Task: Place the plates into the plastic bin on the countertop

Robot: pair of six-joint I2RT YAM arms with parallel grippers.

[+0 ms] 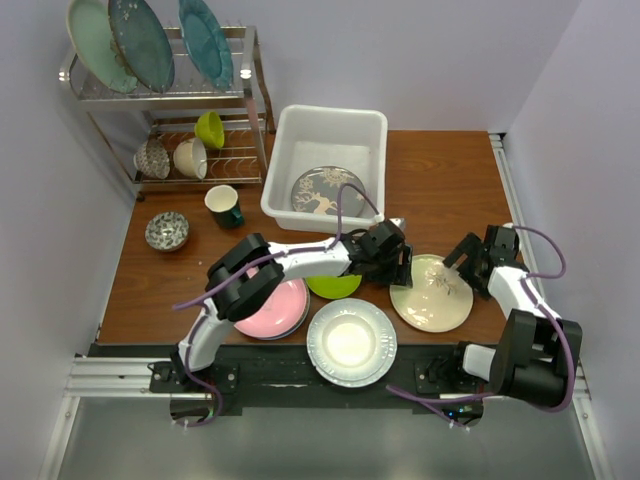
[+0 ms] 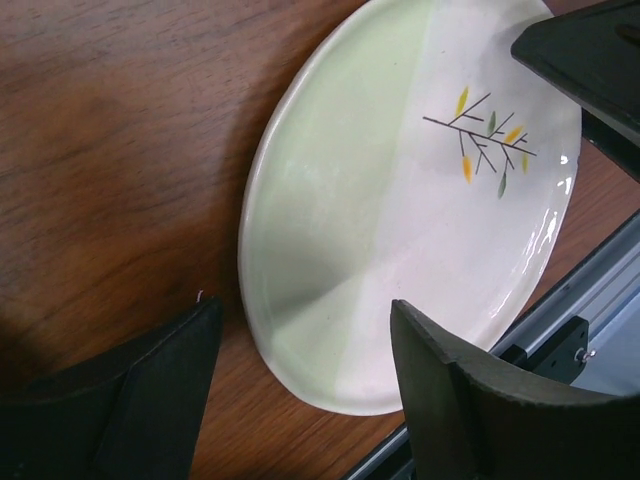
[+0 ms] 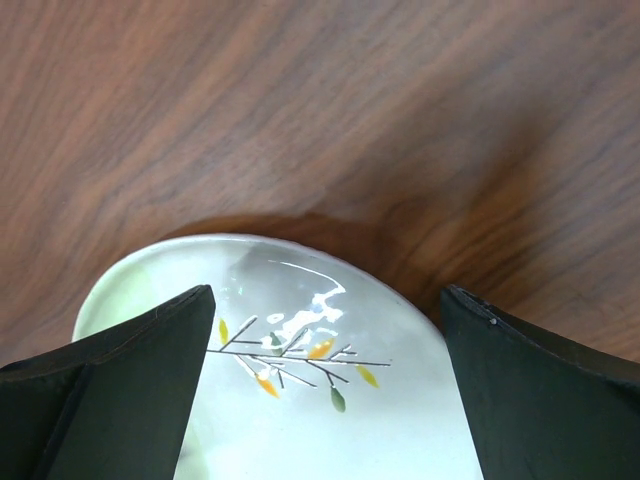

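Observation:
A cream plate with a leaf sprig [image 1: 432,300] lies on the countertop at the right front. My left gripper [image 1: 398,262] is at its left edge, fingers parted around the rim in the left wrist view, its grip unclear. My right gripper [image 1: 464,255] stands open over the plate's upper right rim [image 3: 300,270]. The white plastic bin [image 1: 375,150] at the back holds a grey patterned plate [image 1: 326,188]. A white plate [image 1: 351,342], a pink plate [image 1: 271,315] and a green plate [image 1: 335,288] lie along the front, the latter two partly under the left arm.
A metal rack [image 1: 245,100] at back left holds upright plates and several cups. A dark mug [image 1: 224,207] and a patterned bowl [image 1: 167,232] stand on the left. The counter right of the bin is clear.

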